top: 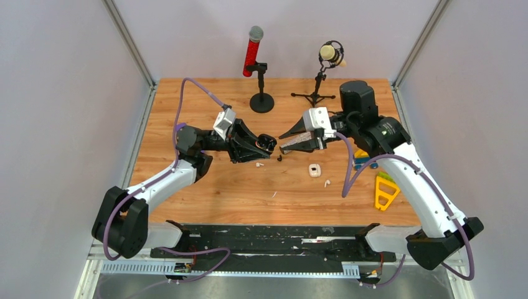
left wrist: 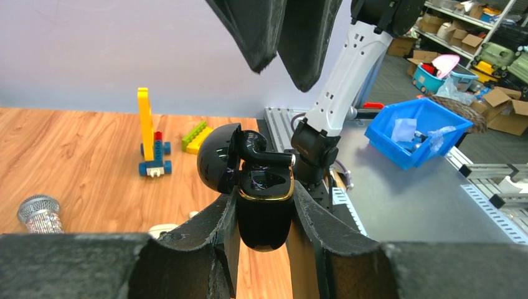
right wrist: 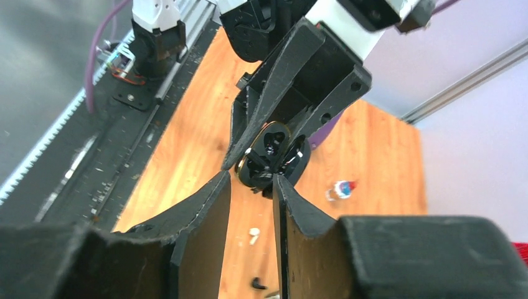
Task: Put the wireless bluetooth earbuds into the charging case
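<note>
The glossy black charging case (left wrist: 266,215) stands lid up, clamped between the fingers of my left gripper. A black earbud (left wrist: 269,157) with a silver stem tip lies across the case's opening; how deeply it sits cannot be told. Just right of the case, my right gripper (top: 281,143) stands part open. Its fingers (left wrist: 252,37) show nothing between them in the left wrist view. Below on the table lies another black earbud (top: 279,158), also visible as a dark earbud (right wrist: 258,284) in the right wrist view.
A white case (top: 315,170) and white earbuds (top: 259,164) lie on the wooden table. Yellow toy pieces (top: 386,192) are at the right. A red microphone (top: 251,53) and a second microphone stand (top: 316,87) rise at the back. The front middle is mostly clear.
</note>
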